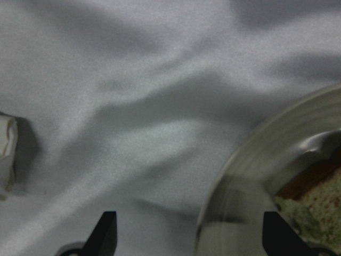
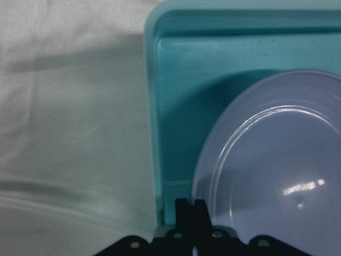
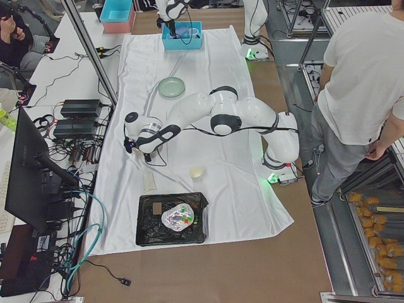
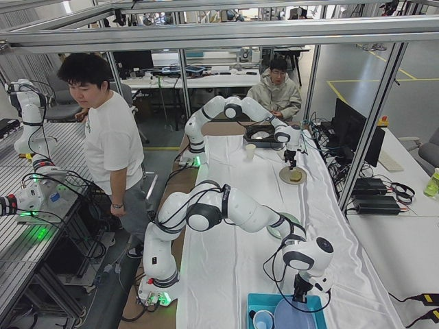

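Observation:
A grey plate (image 4: pixel 287 177) with a slice of bread (image 1: pixel 314 202) lies on the white cloth. My left gripper is open above the plate's edge, nothing between its fingers; a pale folded item (image 1: pixel 6 154) lies at the left wrist view's edge. My right gripper is shut over the left side of a blue tub (image 2: pixel 224 48), at the rim of a periwinkle plate (image 2: pixel 272 165) inside it; whether anything thin is between its fingers is unclear. A green plate (image 3: pixel 171 86) lies between the arms.
A black tray (image 3: pixel 145 227) with a foil-like round item (image 3: pixel 177 217) sits at one end, near a cup (image 3: pixel 196 173). A monitor (image 3: pixel 35 177) and aluminium posts border the cloth. A person in white (image 3: pixel 353 88) stands beside the table.

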